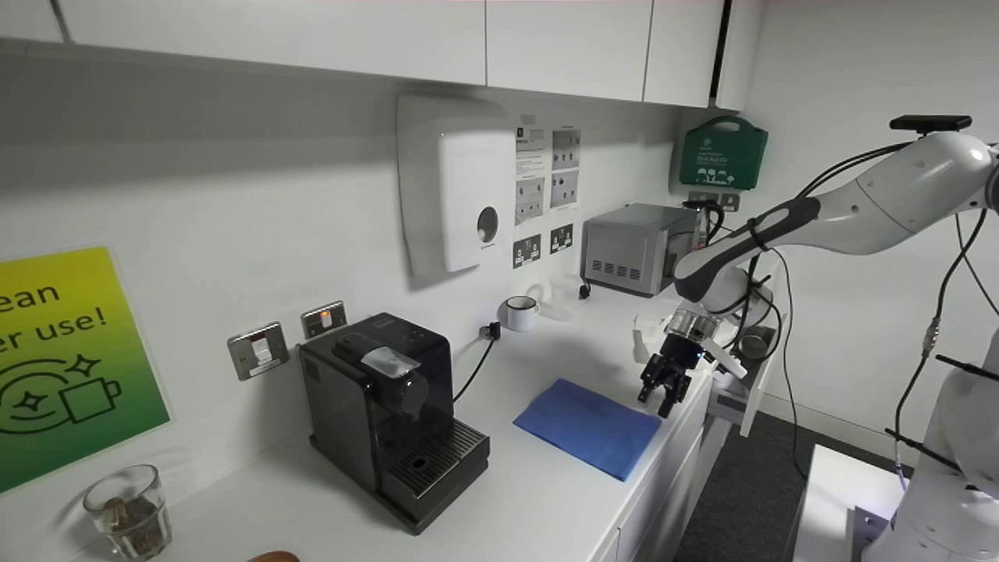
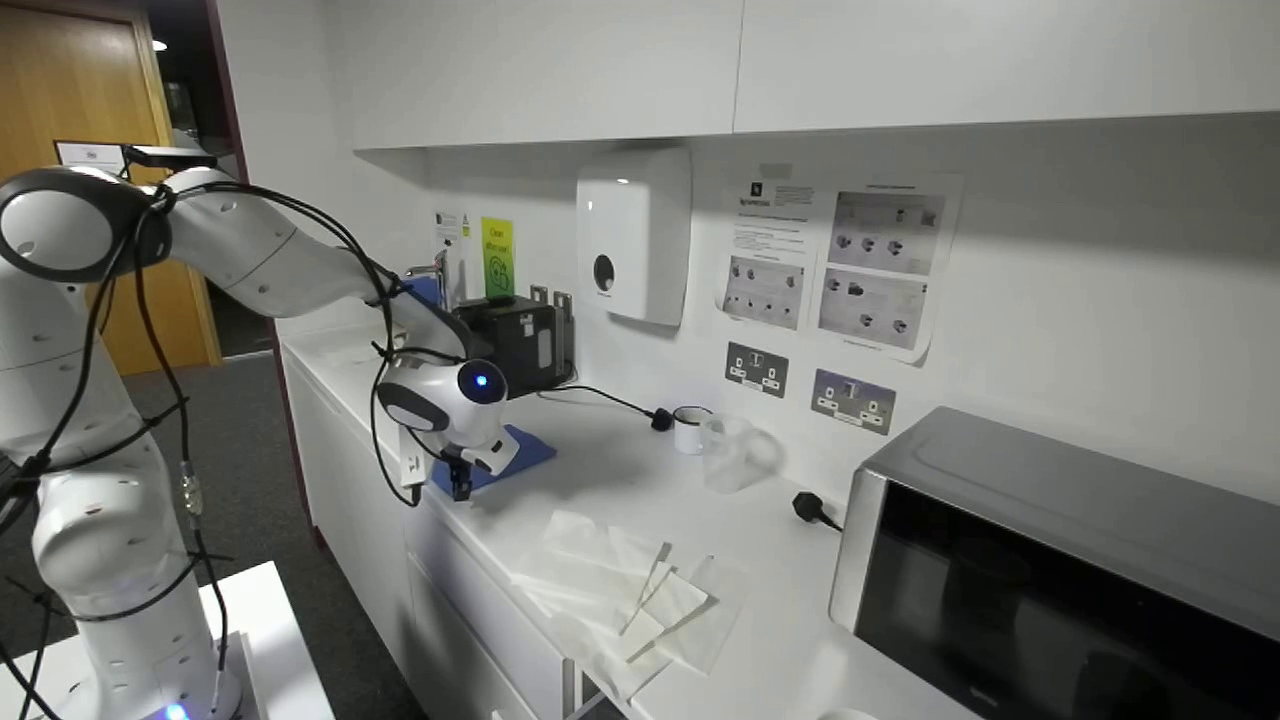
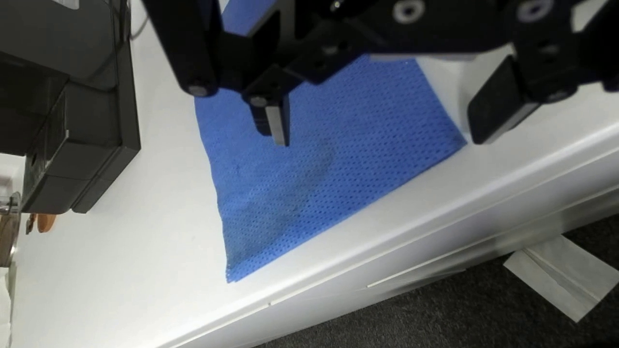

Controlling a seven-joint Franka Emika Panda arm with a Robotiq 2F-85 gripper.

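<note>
A blue cloth lies flat on the white counter, close to its front edge. Above the cloth's far front corner, my gripper points downward with its fingers apart. In the wrist view the open gripper has one fingertip over the cloth and the other just past the cloth's corner, over bare counter. Nothing is held between them. From one exterior view, the arm hides part of the cloth.
A black coffee machine stands left of the cloth. Towards the wall are a white mug and a clear jug. Wrappers lie near an open drawer. A microwave stands farther along. Counter between cloth and mug is clear.
</note>
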